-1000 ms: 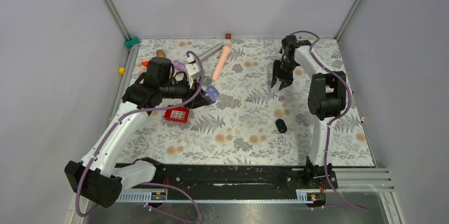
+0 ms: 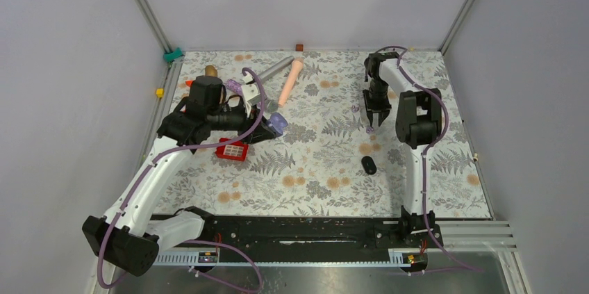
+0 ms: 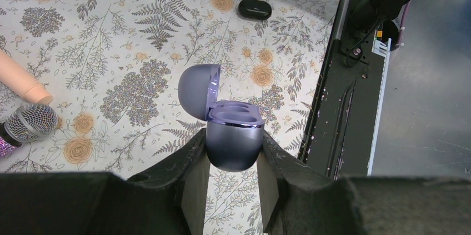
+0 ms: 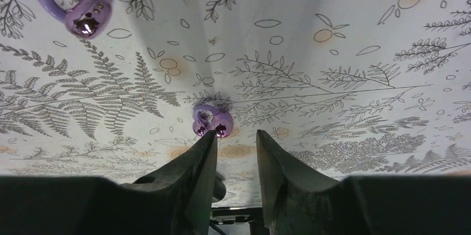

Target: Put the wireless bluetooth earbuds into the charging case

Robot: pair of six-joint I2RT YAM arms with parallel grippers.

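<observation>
The lavender charging case [image 3: 234, 140] has its lid up and hangs above the table, with my left gripper shut on its body. Two purple earbuds lie on the table. One earbud [image 4: 222, 123] is just beyond the fingertips of my right gripper, slightly left of the gap in the right wrist view. The other earbud [image 4: 89, 15] shows at that view's upper left. My right gripper is part open, pointing down, with nothing between its fingers. In the top view the near earbud [image 2: 370, 130] sits just below those fingers.
A black oval object [image 2: 369, 165] lies on the near side of the earbuds. On the left, a red calculator-like box [image 2: 232, 150], a peach rod [image 2: 290, 82] and a silver tube [image 2: 276, 69] surround the left arm. The middle of the table is clear.
My right gripper has moved toward the near earbud, and its fingers have come closer together. My left arm has barely shifted, still gripping the case.
</observation>
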